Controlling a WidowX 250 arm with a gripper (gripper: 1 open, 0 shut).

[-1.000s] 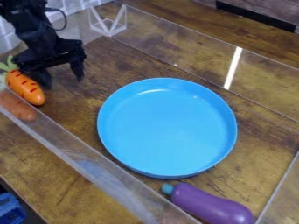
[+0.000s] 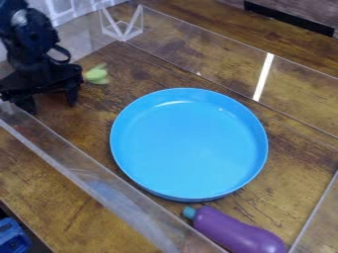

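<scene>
My black gripper (image 2: pixel 40 84) is low at the left end of the clear-walled area, open, over the spot where the carrot lies. The carrot's orange body is hidden behind it; only pale green leaves (image 2: pixel 95 73) show just to its right. A blue plate (image 2: pixel 189 141) sits in the middle, and a purple eggplant (image 2: pixel 238 232) lies at the bottom right, below the plate.
Clear plastic walls (image 2: pixel 119 193) border the wooden surface (image 2: pixel 158 59). A dark blue object (image 2: pixel 11 237) is at the bottom left corner. Bare wood lies between the gripper and the plate.
My gripper has come down and forward over the carrot, which it now covers. Green leaves now show to the gripper's right instead of at its left.
</scene>
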